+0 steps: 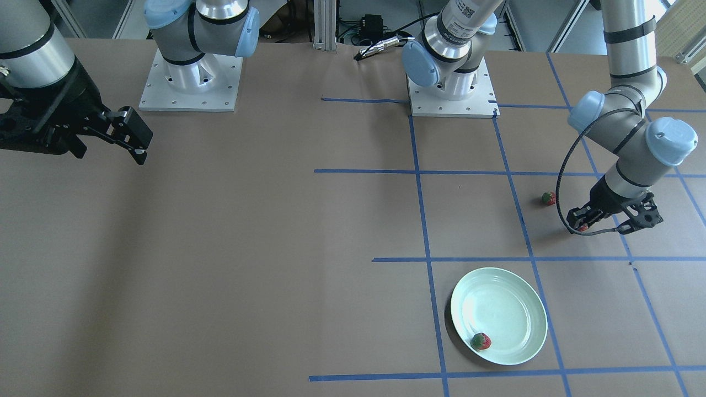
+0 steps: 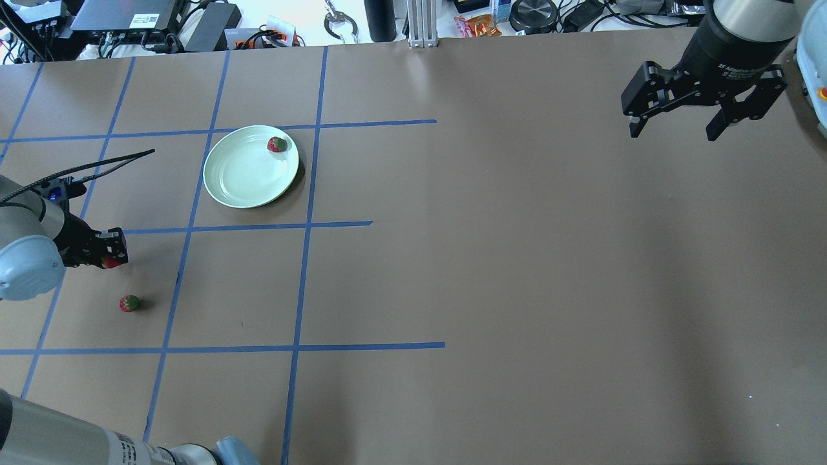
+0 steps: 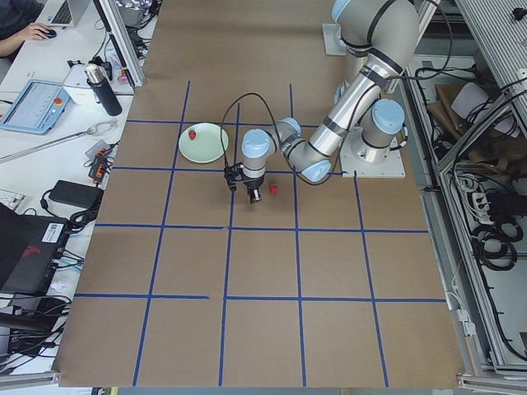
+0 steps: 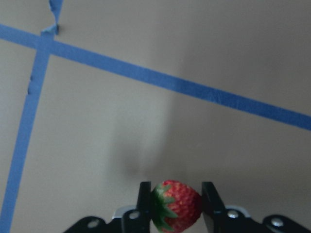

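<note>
In the left wrist view my gripper is shut on a red strawberry with green leaves (image 4: 181, 204), low over the taped table. The same gripper (image 1: 582, 225) sits at the right of the front view, behind the pale green plate (image 1: 499, 304). A strawberry (image 1: 481, 341) lies on the plate. Another strawberry (image 1: 548, 198) lies loose on the table behind my gripper, also visible in the top view (image 2: 129, 303).
Other arms stand at the back and at the left of the front view, one with a black gripper (image 2: 701, 101) over the bare table. The middle of the table (image 2: 504, 271) is clear.
</note>
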